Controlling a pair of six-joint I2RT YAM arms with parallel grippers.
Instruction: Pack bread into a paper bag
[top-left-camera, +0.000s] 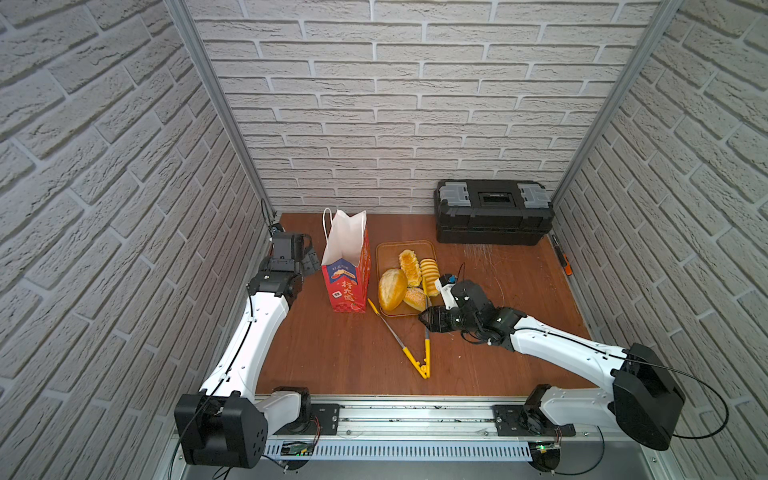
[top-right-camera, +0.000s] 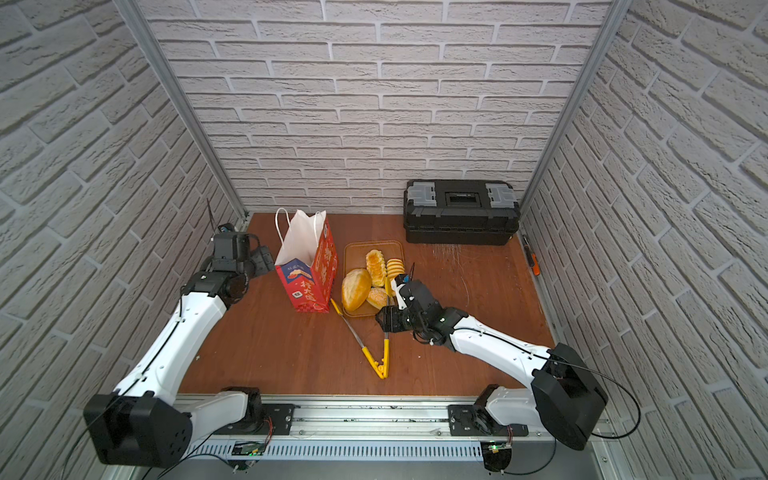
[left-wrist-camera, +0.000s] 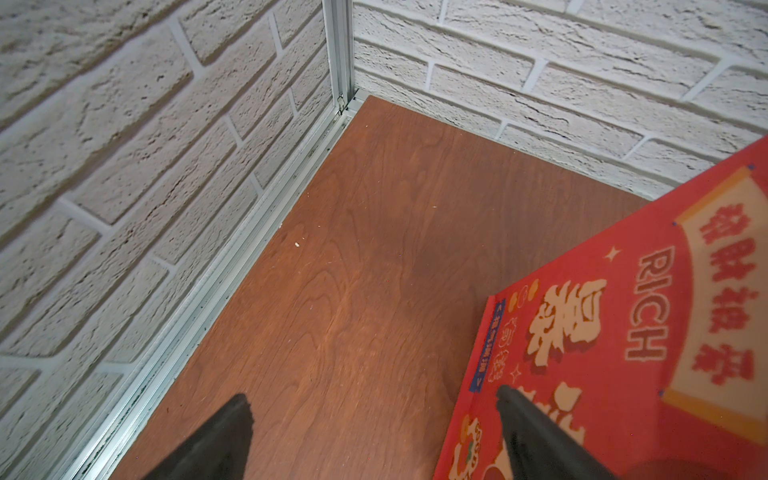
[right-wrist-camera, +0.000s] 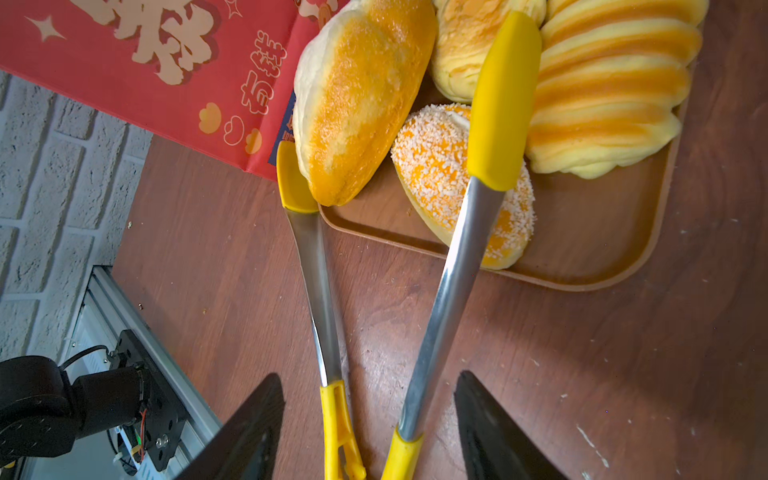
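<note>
The tongs (right-wrist-camera: 448, 296), silver with yellow ends, stand spread wide with their hinge toward the front. One tip reaches over the sugar-topped bun (right-wrist-camera: 428, 168); the other lies between the red paper bag (top-left-camera: 342, 276) and the oval roll (right-wrist-camera: 364, 96). Around the tongs' lower legs my right gripper is open, a gap showing between them and its fingers. A striped bread (right-wrist-camera: 616, 80) and another bread (top-left-camera: 409, 268) share the brown tray (right-wrist-camera: 576, 276). The bag stands left of the tray, mouth up. At far left, my left gripper is open and empty.
A black toolbox (top-left-camera: 494, 212) stands at the back right, with an orange-handled tool (top-left-camera: 565, 260) beside it along the right edge. Bare table lies in front of the bag and to the right of my right arm.
</note>
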